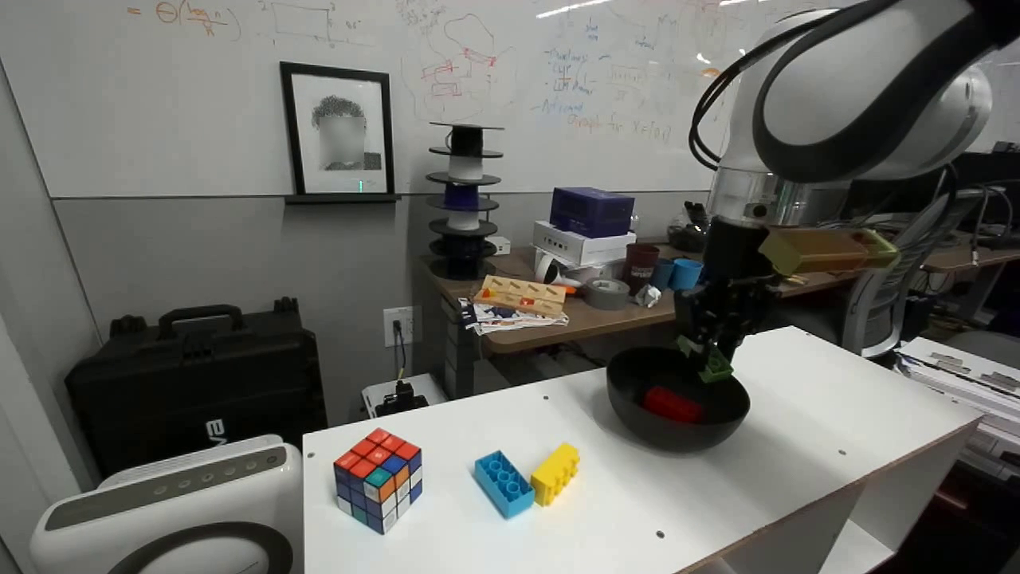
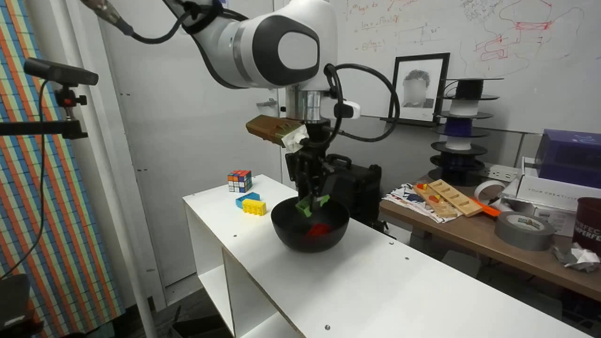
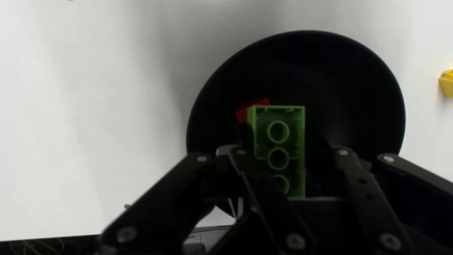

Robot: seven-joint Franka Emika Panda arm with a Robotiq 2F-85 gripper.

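Note:
My gripper is shut on a green block (image 3: 278,142), whose hollow underside with round tubes faces the wrist camera. Both are over the black bowl (image 3: 361,80), and in exterior view 1 the green block (image 1: 714,365) hangs at the bowl's opening. Inside the bowl lies a red block (image 1: 671,405), partly covered by the green one in the wrist view. On the white tabletop to the left of the bowl in exterior view 1 are a yellow block (image 1: 555,473) and a blue block (image 1: 504,484), close beside each other.
A Rubik's cube (image 1: 378,478) sits near the left end of the white tabletop. Beyond the far edge stands a brown desk (image 1: 535,336) with tape, boxes and cups. Bare tabletop stretches on the bowl's other side, away from the blocks.

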